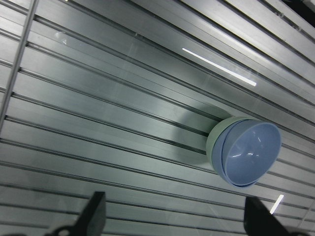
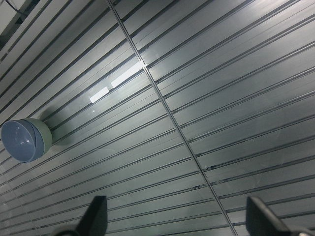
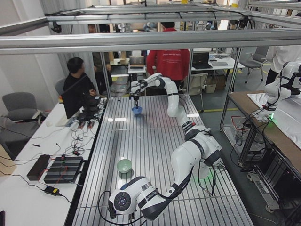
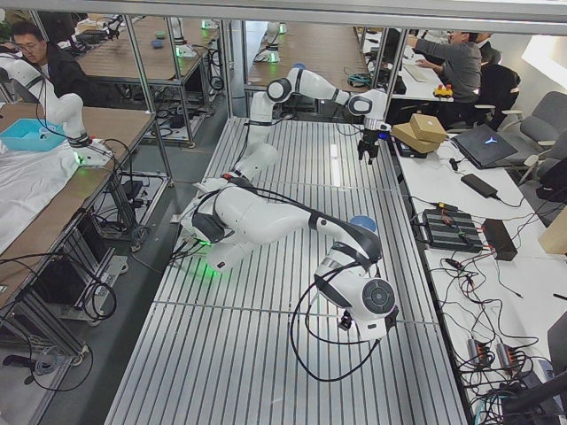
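In the left wrist view, nested pale green and blue bowls (image 1: 248,155) lie right of my open, empty left gripper. In the right wrist view, similar bowls (image 2: 19,140) lie left of my open, empty right gripper. In the camera left view, a green bowl (image 3: 124,165) stands alone mid-table and a blue bowl (image 3: 137,110) is at the far arm's gripper. In the camera right view, a blue bowl (image 4: 363,222) is partly hidden behind the near arm, and the far gripper hangs over bare table.
The slatted metal table (image 3: 113,146) is largely clear. A side desk (image 3: 23,197) holds power units, cables and a monitor. Another bench (image 3: 242,101) with an arm stands opposite. People are behind the far end.
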